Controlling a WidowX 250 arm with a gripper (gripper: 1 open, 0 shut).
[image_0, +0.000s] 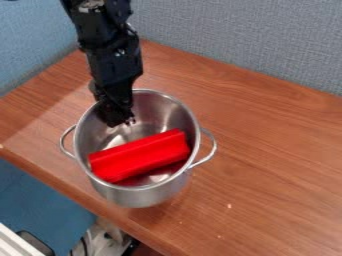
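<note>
A steel pot (158, 193) with two side handles stands on the wooden table near its front left edge, a red cylindrical object (140, 155) lying inside it. My black gripper (115, 114) reaches down at the pot's back left rim, its tips at or just inside the rim. It looks shut; whether the rim is between its fingers is hard to tell.
The table (267, 150) is clear to the right and behind the pot. A grey fabric wall runs along the back and left. Beyond the front left edge are a blue surface and some white and dark items below.
</note>
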